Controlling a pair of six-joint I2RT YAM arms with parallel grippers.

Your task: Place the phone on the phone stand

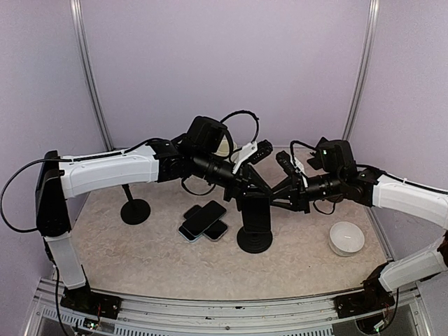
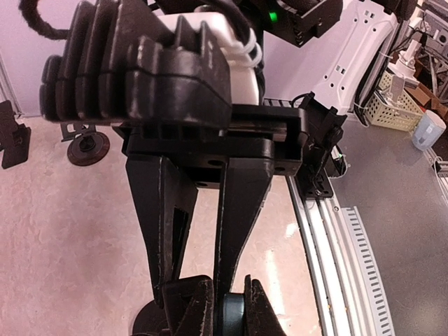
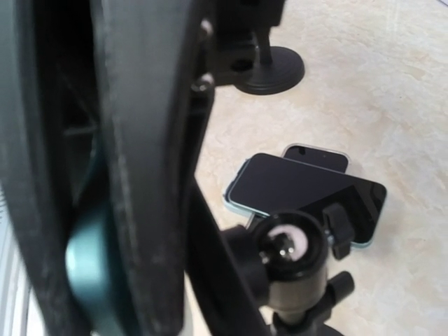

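Note:
At the table's centre a dark phone (image 1: 256, 215) stands upright over the round base of the phone stand (image 1: 255, 241). Both grippers meet at its top: my left gripper (image 1: 246, 190) from the upper left, my right gripper (image 1: 280, 194) from the right. In the left wrist view the phone's pale blue edge (image 2: 233, 315) shows between dark fingers at the bottom. In the right wrist view a teal phone edge (image 3: 94, 269) sits between the right fingers, beside the stand's ball joint (image 3: 287, 248). Both grippers are shut on the phone; their fingertips are partly hidden.
Loose phones (image 1: 204, 219) lie stacked left of the stand. A second round stand (image 1: 135, 211) stands farther left. A white bowl (image 1: 346, 238) is at the right. The front of the table is clear.

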